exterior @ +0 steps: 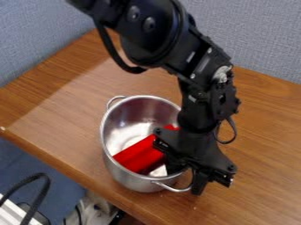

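A steel pot (122, 119) with two wire handles stands near the front edge of the wooden table. Inside it lies a red cylindrical object (137, 154), partly covered by my arm. My black gripper (185, 175) is low at the pot's right side, over the rim by the front handle. Its fingers are dark and bunched there; whether they are open or shut, and on what, I cannot tell.
Bare table (65, 96) extends to the left, back and right of the pot. Grey-blue walls stand behind the table. Cables and a white object are below the front left edge.
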